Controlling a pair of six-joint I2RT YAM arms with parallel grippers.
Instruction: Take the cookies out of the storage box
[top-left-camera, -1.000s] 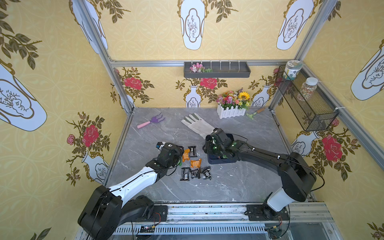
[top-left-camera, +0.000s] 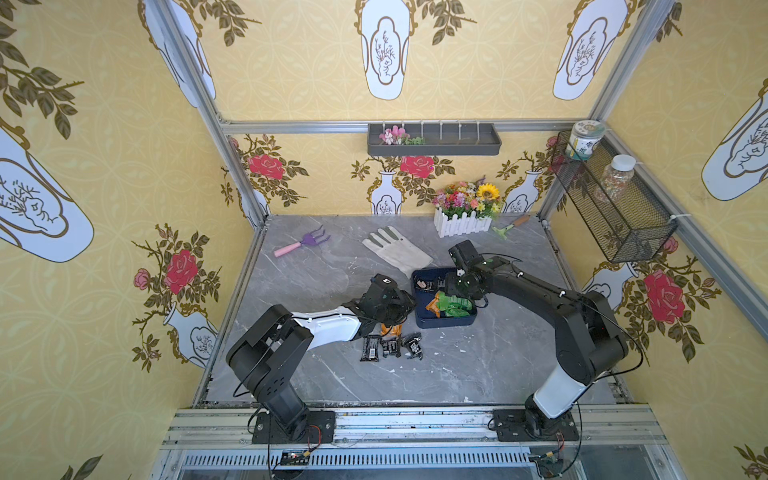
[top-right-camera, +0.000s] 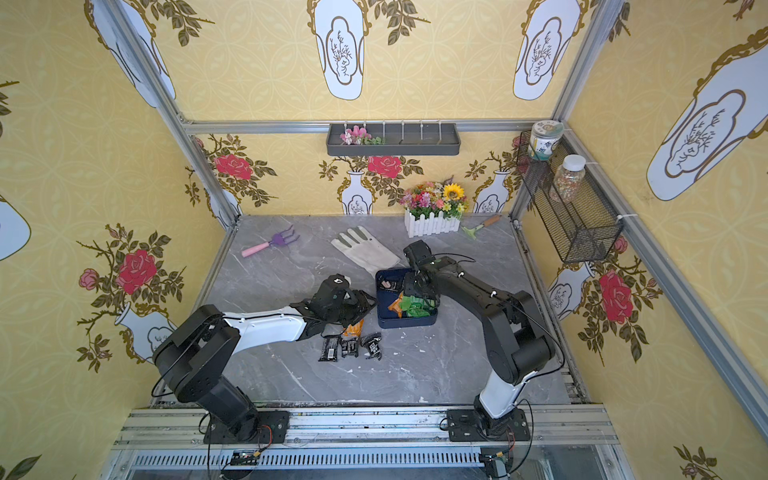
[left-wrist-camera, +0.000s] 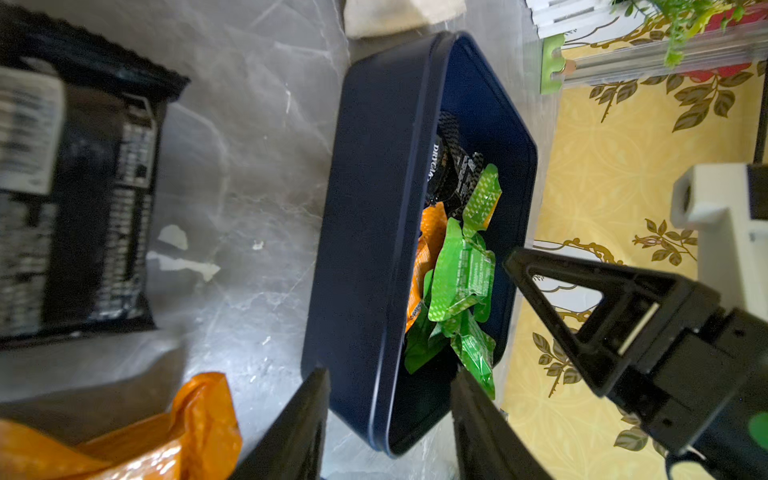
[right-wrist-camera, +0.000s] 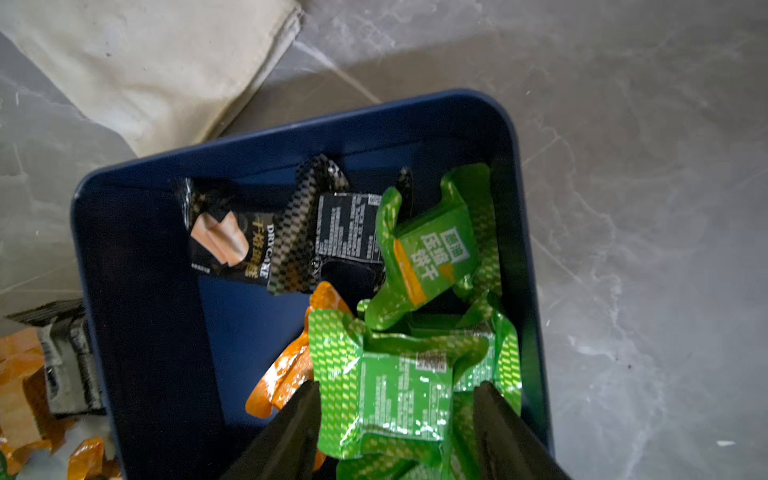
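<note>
The navy storage box (top-left-camera: 444, 320) holds green cookie packs (right-wrist-camera: 404, 392), an orange pack (right-wrist-camera: 280, 376) and black packs (right-wrist-camera: 348, 228). My right gripper hangs over the box with its fingers apart, above a green pack, nothing clearly held. My left gripper is open at the box's left side, above packs lying on the table. Several taken-out packs, black (top-left-camera: 369, 348) and orange (top-left-camera: 390, 329), lie left of and in front of the box; some are hidden under the left arm.
A white glove (top-left-camera: 400, 252) lies just behind the box, with a flower planter (top-left-camera: 462, 226) farther back. A pink rake (top-left-camera: 288, 248) is at back left. A wire basket (top-left-camera: 608, 200) hangs on the right wall. The front right of the table is clear.
My left gripper has moved right toward the box. My right gripper moved right and back from the box's left part to over its right side.
</note>
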